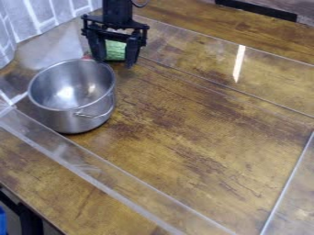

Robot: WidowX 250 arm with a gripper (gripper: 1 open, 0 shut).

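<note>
My black gripper (114,48) is at the top left of the view, above and behind a stainless steel pot (72,96). A light green object (117,50) lies at the gripper, partly hidden by it. Whether the fingers are open or shut on that object cannot be told.
The wooden table (208,128) is bare across the centre and right. Clear panels line its front and right edges. A patterned light cloth or wall and a pale surface fill the upper left corner.
</note>
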